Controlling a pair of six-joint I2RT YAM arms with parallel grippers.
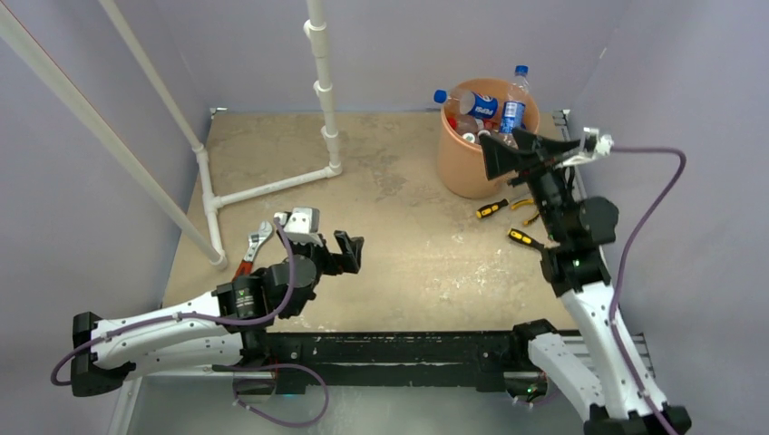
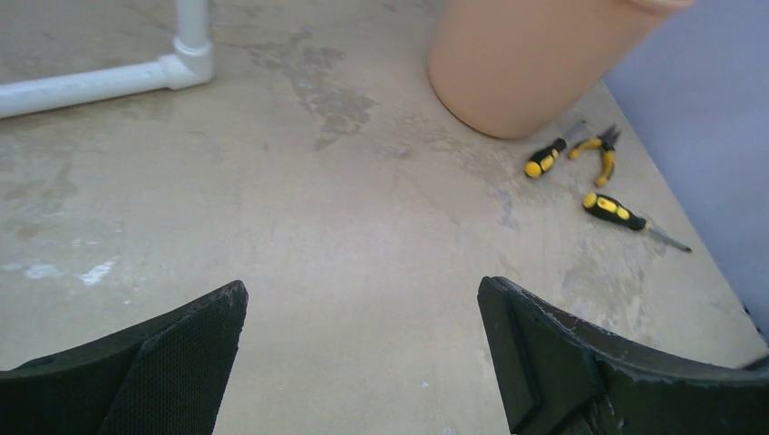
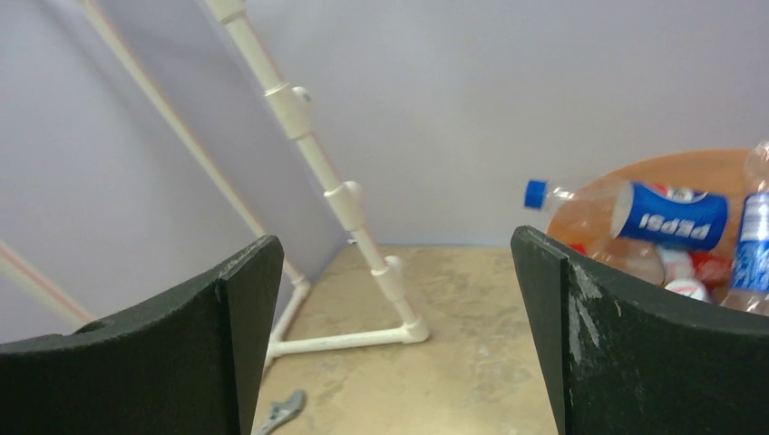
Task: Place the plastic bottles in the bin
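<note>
At the back right of the table stands an orange bin filled with plastic bottles. A blue-capped bottle lies tilted across its rim, cap poking out to the left; another blue-labelled bottle stands upright at the bin's right side. Both also show at the right of the right wrist view. My right gripper is open in front of the bin's right side, and only wall, table, white pipe frame and the tip of the adjustable wrench appear between its fingers. Open and empty too, my left gripper hangs over the left-centre of the table. No bottle shows on the bare table.
Two screwdrivers and pliers lie right of and in front of the bin. On the left are a white pipe frame and an adjustable wrench. The middle of the table is clear.
</note>
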